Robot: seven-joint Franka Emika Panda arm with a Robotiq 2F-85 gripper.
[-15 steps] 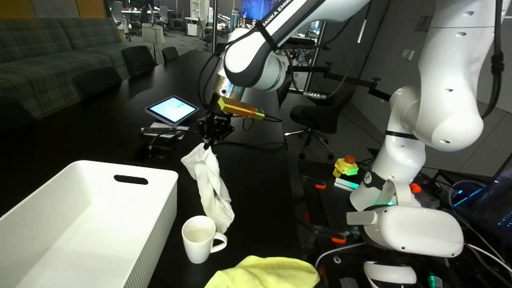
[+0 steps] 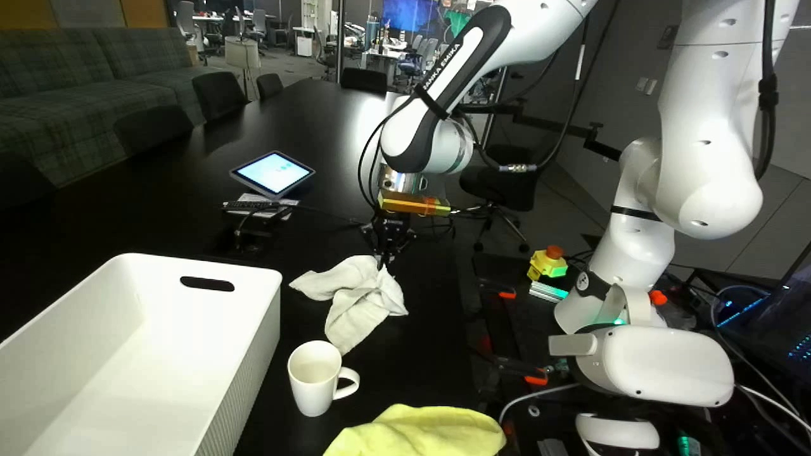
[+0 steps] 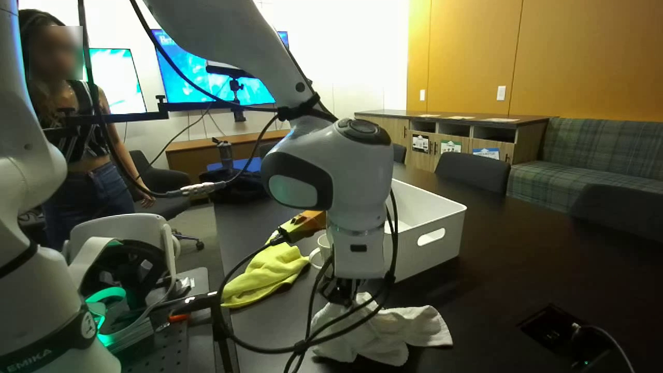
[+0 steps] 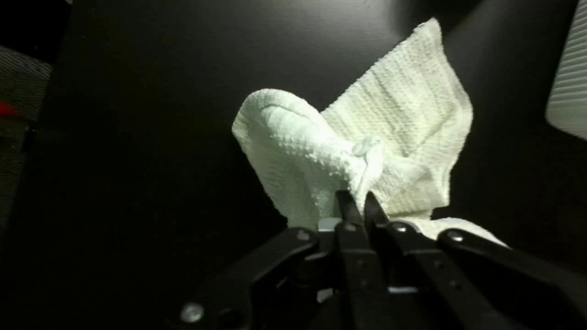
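A crumpled white cloth (image 2: pixel 357 304) lies on the dark table, folded over itself, with part of it pulled up to my gripper (image 2: pixel 384 259). In the wrist view the gripper is shut on a bunched bit of the cloth (image 4: pixel 407 115), which lies in rumpled folds beyond the fingertips. From the other side, the cloth (image 3: pixel 398 332) trails over the tabletop under the gripper, partly behind hanging cables.
A white bin (image 2: pixel 258 319) stands left of the cloth, looking empty where its inside shows. A white mug (image 2: pixel 313 380) is close to the cloth's near end, with a yellow cloth (image 2: pixel 418 433) in front. A tablet (image 2: pixel 272 173) lies farther back.
My gripper has moved right and lower with the white cloth. Before, the cloth hung in a long strip towards the mug; now it lies bunched and spread on the table.
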